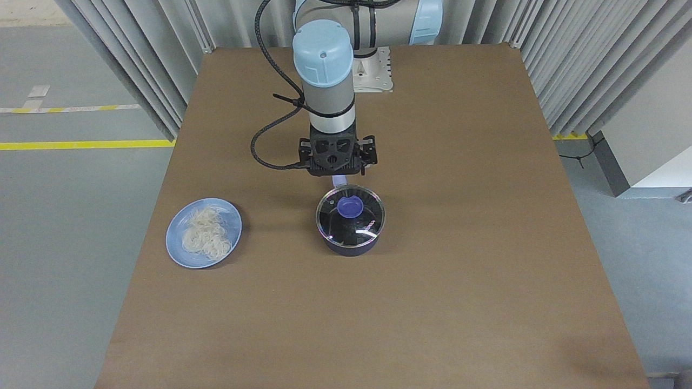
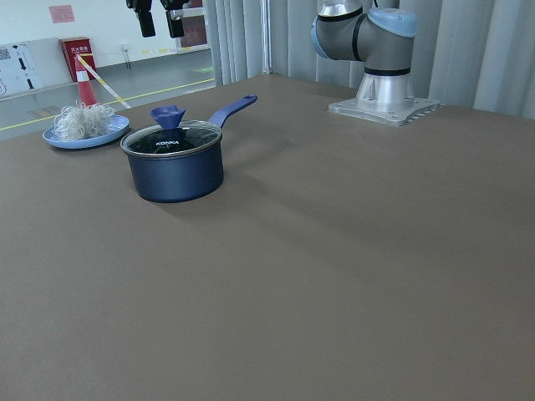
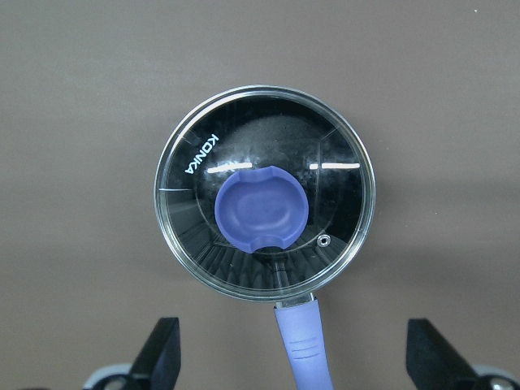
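A dark blue saucepan [image 2: 175, 178] with a glass lid and purple knob [image 3: 261, 207] sits on the brown table [image 1: 454, 272], centered in the wrist view, its handle [image 3: 302, 345] pointing toward the bottom of that view. My open gripper is above it, the fingers wide apart with nothing between them; in the left view it hangs in the air at the top. A light blue plate [image 1: 175, 240] of white noodles [image 1: 206, 234] lies left of the pan in the front view.
The table is clear around the pan and to the right. The arm's base [image 2: 384, 107] stands at the back. Curtained walls line the table's back edge.
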